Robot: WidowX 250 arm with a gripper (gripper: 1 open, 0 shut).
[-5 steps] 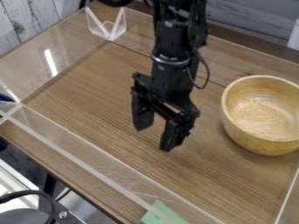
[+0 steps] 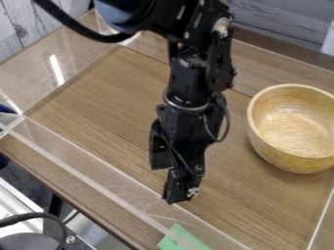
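My black gripper [image 2: 174, 171] hangs low over the front middle of the wooden table [image 2: 92, 117], its fingers pointing down close to the surface. It stands open, and I see nothing held in it. A large light wooden bowl [image 2: 292, 132] stands to its right. A green item [image 2: 182, 237] lies at the bottom edge, below the gripper.
Clear panels run along the table's left and front edges. Cables and dark equipment [image 2: 33, 237] sit beyond the lower left edge. The wood left of the arm is bare. A grey plank wall stands behind.
The arm has moved toward the front edge, bringing the gripper lower in the view and nearer the green item.
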